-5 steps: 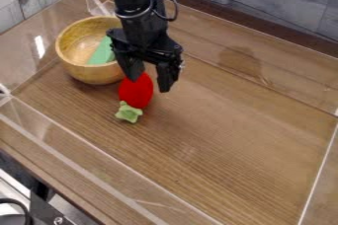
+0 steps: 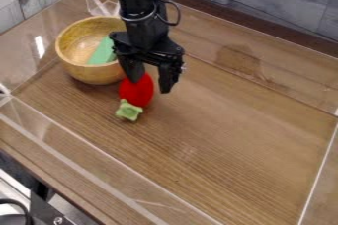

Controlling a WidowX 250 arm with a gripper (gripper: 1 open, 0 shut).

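The black gripper (image 2: 145, 66) hangs low over a red object (image 2: 136, 92), which has a green leafy top (image 2: 128, 111) pointing to the front, perhaps a toy strawberry. One dark finger reaches down beside the red object's upper part, the other is off to the right. Whether the gripper touches or holds it is unclear. A tan bowl (image 2: 77, 65) stands just left of the gripper with a mint-green item (image 2: 103, 50) inside, partly hidden by the arm.
The wooden table (image 2: 238, 150) is clear to the right and in front. A white wall is at the upper left, and a dark cable lies at the lower left corner.
The gripper and arm have shifted very slightly; the red object and bowl look unmoved.
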